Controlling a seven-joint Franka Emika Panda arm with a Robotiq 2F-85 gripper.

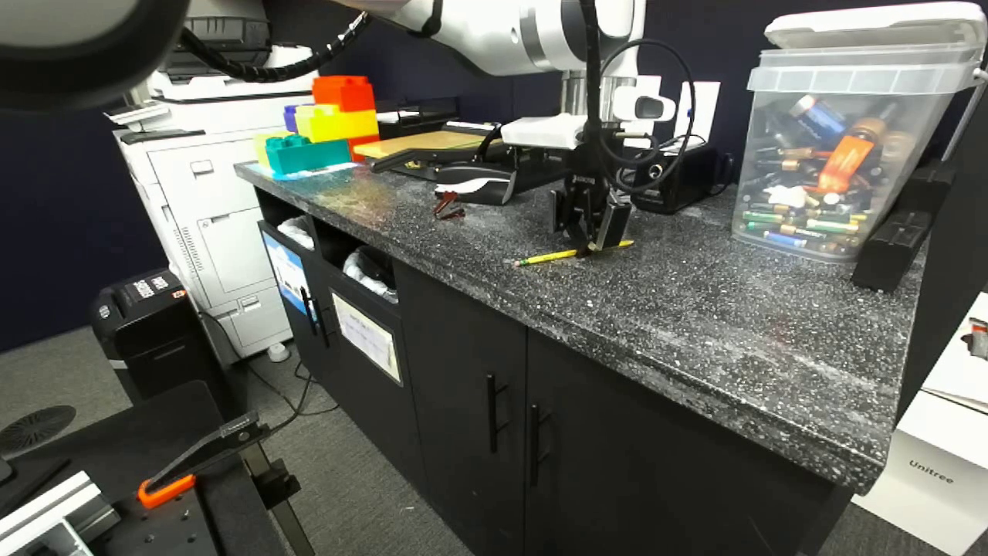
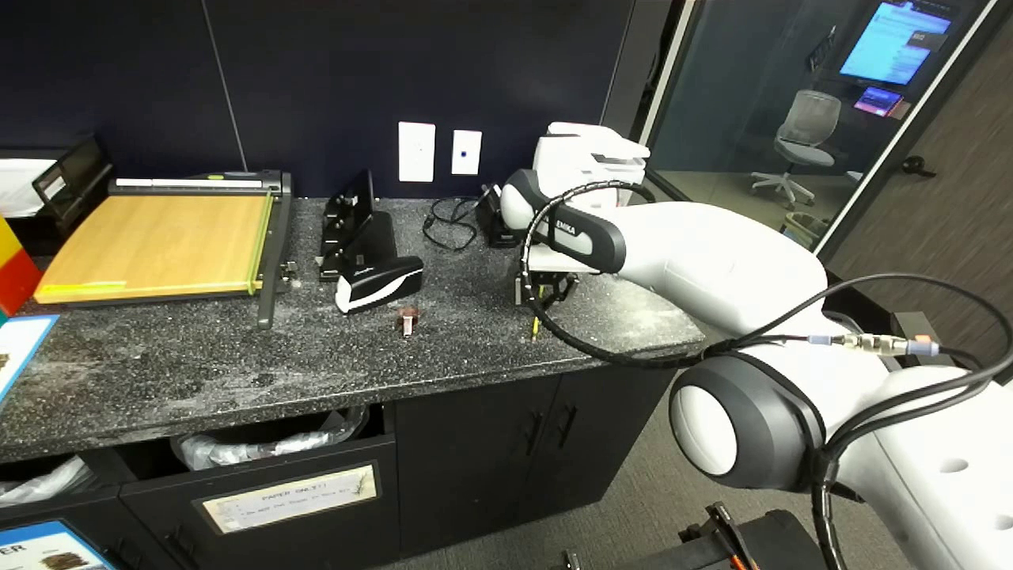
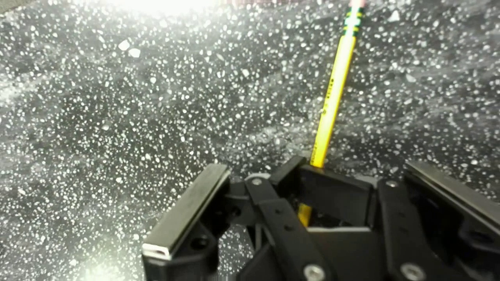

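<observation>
A yellow pencil with a green band and pink eraser lies flat on the speckled counter. My gripper is open, its fingers apart with the pencil lying beneath them. In the wrist view the pencil runs beneath the fingers, and a short yellow stretch shows again behind them. From exterior view 1, the pencil sticks out on both sides of the lowered gripper. Exterior view 2 shows just a sliver of the pencil below the hand. Whether the fingertips touch it I cannot tell.
On the counter a clear tub of batteries stands to the right. A small reddish-brown object and a black-and-white stapler lie to the left. The counter's front edge is close to the pencil.
</observation>
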